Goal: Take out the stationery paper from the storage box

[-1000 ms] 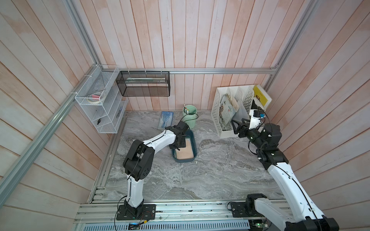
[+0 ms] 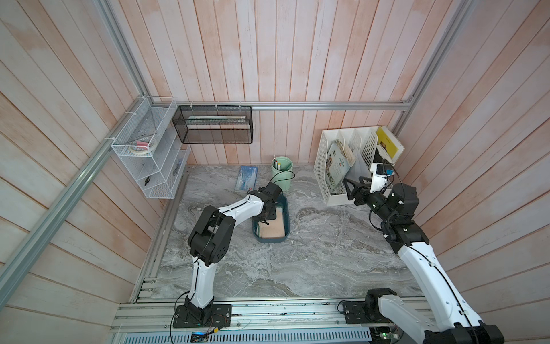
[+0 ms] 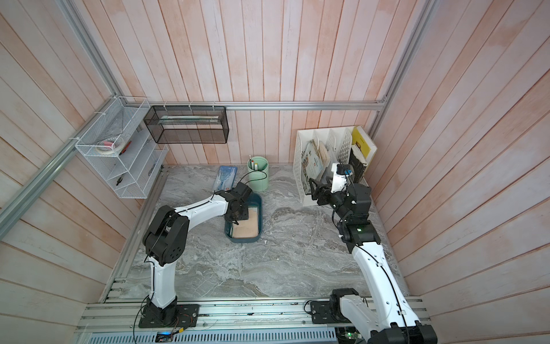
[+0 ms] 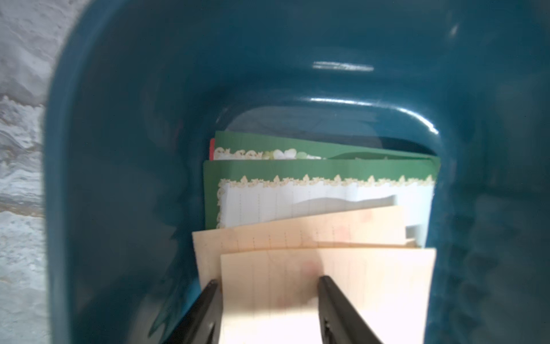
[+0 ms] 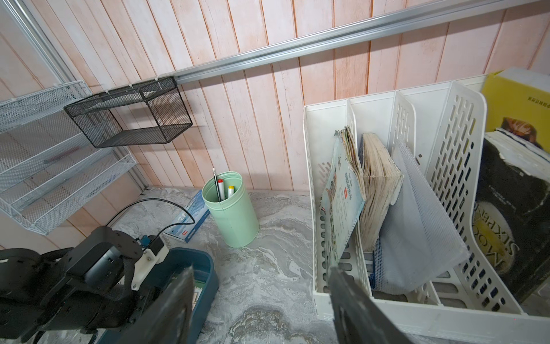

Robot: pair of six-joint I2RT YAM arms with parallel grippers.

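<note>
The teal storage box [image 2: 286,227] stands on the marble table, holding several sheets of stationery paper: pale peach sheets [image 4: 372,286] in front, green-bordered white sheets [image 4: 338,192] behind. My left gripper is down inside the box at the peach sheets, fingertips apart at their surface; whether it pinches any paper I cannot tell. My right gripper stands open at the right, before the white file organizer [image 5: 429,309], its blurred fingers apart with nothing visible between them.
A green pen cup [image 5: 235,218] and a blue flat package [image 2: 246,176] stand behind the box. Wire shelves [image 2: 143,177] hang at the left, a black mesh basket [image 2: 212,137] at the back. Bare table lies between box and organizer and in front.
The left arm has shifted slightly to the right, and the storage box appears nudged slightly to the left. The right arm has not visibly moved.
</note>
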